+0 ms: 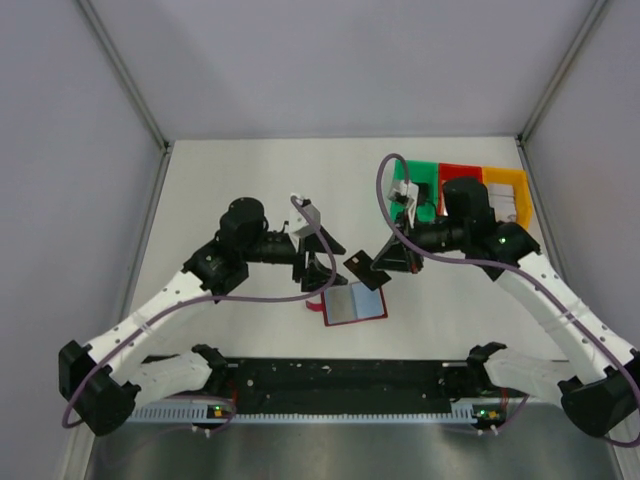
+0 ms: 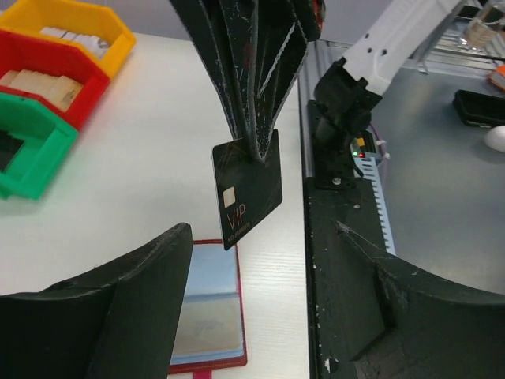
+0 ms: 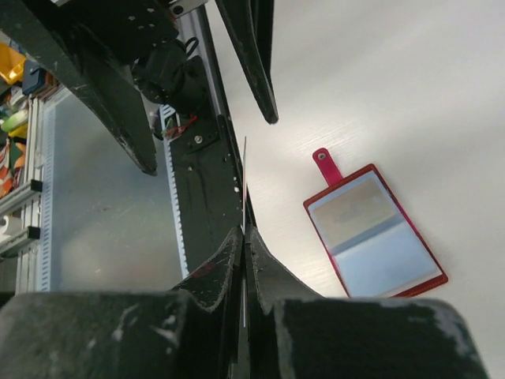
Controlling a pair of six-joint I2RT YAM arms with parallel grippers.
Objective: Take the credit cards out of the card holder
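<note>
A black VIP card hangs upright in my right gripper [image 1: 385, 262], which is shut on it; in the right wrist view it shows edge-on between the fingertips. My left gripper [image 1: 322, 262] stands open just left of the card, nothing between its fingers. Below them on the table lies the red-edged card holder [image 3: 371, 237], with clear pockets and a red strap [image 3: 327, 167].
Green [image 1: 415, 170], red [image 1: 460, 170] and yellow [image 1: 510, 175] bins stand at the back right. The white table [image 1: 250, 170] is clear at the back left. A dark front edge runs near the holder.
</note>
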